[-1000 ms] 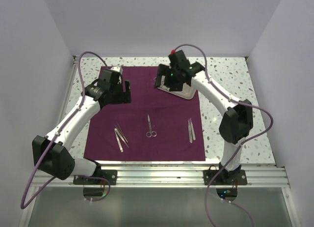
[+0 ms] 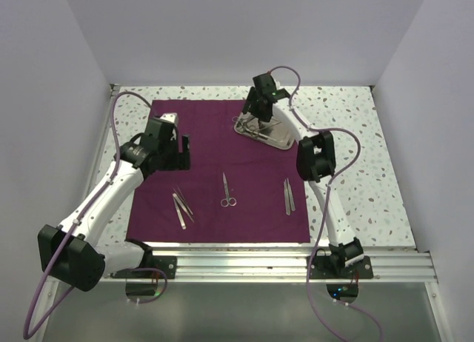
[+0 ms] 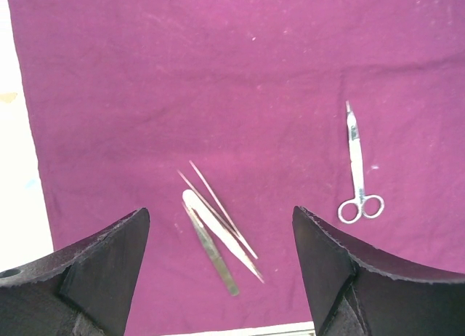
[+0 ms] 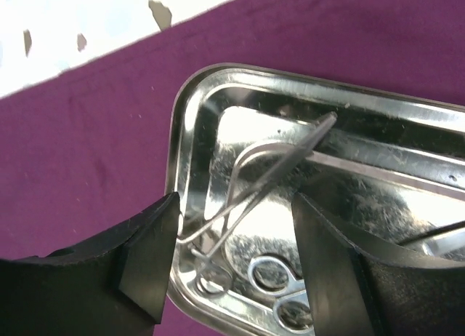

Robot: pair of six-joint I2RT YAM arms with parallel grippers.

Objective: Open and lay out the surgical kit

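The metal tray [image 2: 278, 141] lies at the cloth's upper right. In the right wrist view, a long grey instrument [image 4: 290, 161] rests slantwise in the tray, with a bent rod [image 4: 370, 170] and scissor handles [image 4: 269, 274] near it. Over the tray's left end hangs my right gripper, its fingers parted around the lower part of the slanted instrument without visible contact. My left gripper is open and empty above the cloth's left side. Laid-out scissors [image 3: 356, 169] and several thin instruments [image 3: 225, 234] lie below it.
The purple cloth [image 2: 200, 135] has free room in its upper left and middle. Two slim handles [image 2: 287, 198] lie near its right edge. The speckled table [image 2: 370, 179] is bare on the right, apart from the arm above it.
From over the tray's left side, my right gripper has shifted slightly and its arm has swung inward. My left gripper has moved a little left and toward the front. Laid-out instruments are unmoved.
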